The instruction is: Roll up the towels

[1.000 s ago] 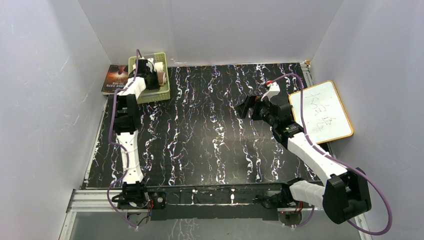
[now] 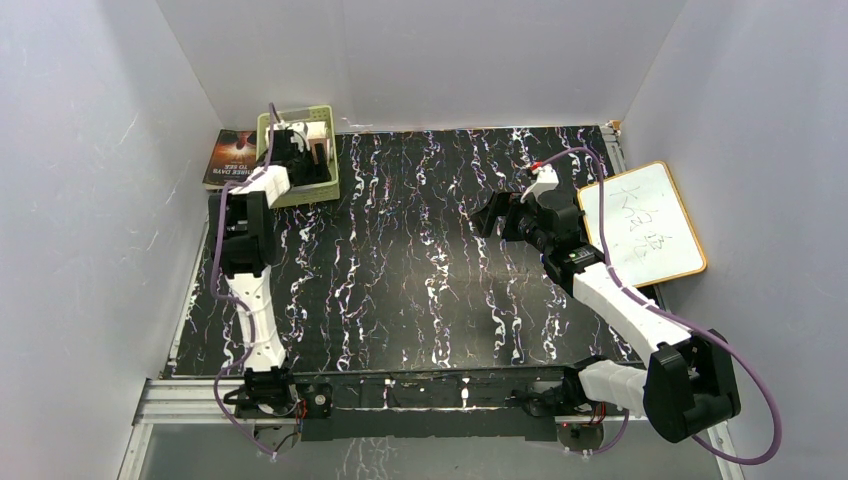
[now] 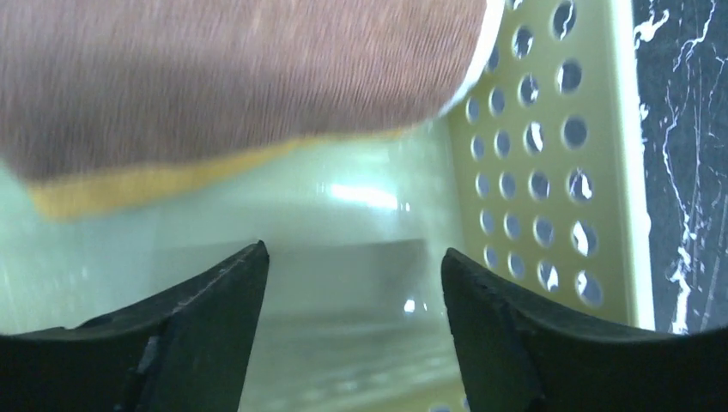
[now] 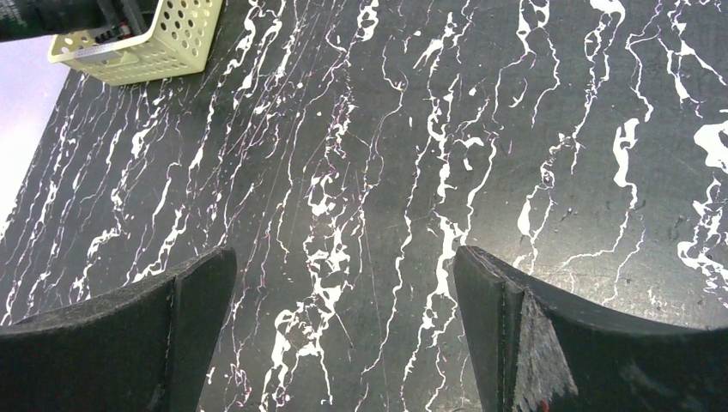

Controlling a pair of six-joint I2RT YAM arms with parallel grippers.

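Note:
A green perforated basket (image 2: 330, 188) stands at the back left of the marble-patterned table. In it, the left wrist view shows brown fabric (image 3: 249, 69) with a yellow edge beneath, at the basket's far end. My left gripper is inside the basket, fingers apart over bare basket floor, nothing between them. The towels are mostly hidden by the arm in the top view. My right gripper stands open over the right part of the table, with nothing between its fingers.
A book (image 2: 225, 155) lies left of the basket. A whiteboard (image 2: 640, 220) lies at the right edge. The middle of the table (image 2: 400, 270) is clear. Walls enclose the sides and back.
My left arm has shifted slightly left inside the basket. The right arm and gripper have not visibly moved.

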